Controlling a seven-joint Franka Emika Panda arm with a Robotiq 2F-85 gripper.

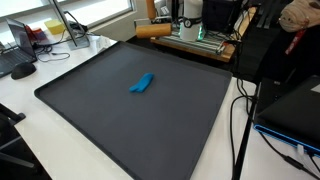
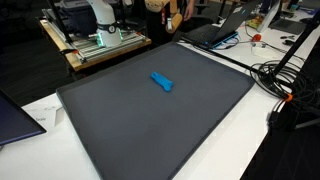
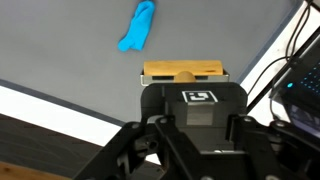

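Note:
A wooden, mallet-like piece has a horizontal cylinder for a head. It hangs near the top edge of exterior view 1, with a wooden stem rising from it. In the wrist view its head lies crosswise just past my gripper, which is shut on the piece; the exact grip is hidden. Exterior view 2 shows the round end of the head at the top, off the mat. A small blue object lies on the dark mat; nothing touches it.
The mat is otherwise bare. Laptops and cables stand beyond it at the back left in exterior view 1. A wooden stand with white and green parts is behind the mat, and loose black cables run alongside.

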